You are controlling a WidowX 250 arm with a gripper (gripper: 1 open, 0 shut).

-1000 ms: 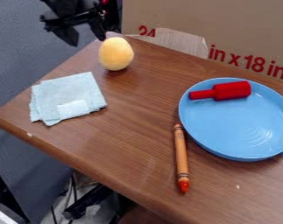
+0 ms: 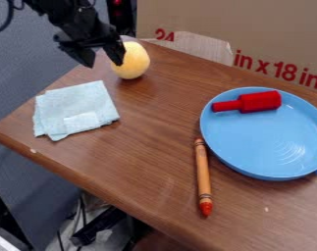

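Note:
My black gripper (image 2: 100, 57) hangs at the top left, just beside a yellow egg-shaped object (image 2: 132, 63) near the table's back edge, partly in front of its left side; its fingers look spread, though whether they touch it I cannot tell. A folded pale blue cloth (image 2: 75, 110) lies at the left. A blue plate (image 2: 264, 147) on the right holds a red cylindrical object with a handle (image 2: 258, 101). An orange crayon (image 2: 203, 176) lies left of the plate.
The wooden table (image 2: 134, 176) has free room in its middle and front. A cardboard box (image 2: 252, 34) stands behind it. The table's left edge drops to a grey floor area.
My gripper has moved down and right, closer to the yellow object, after being higher at the top left. The objects on the table have not visibly moved.

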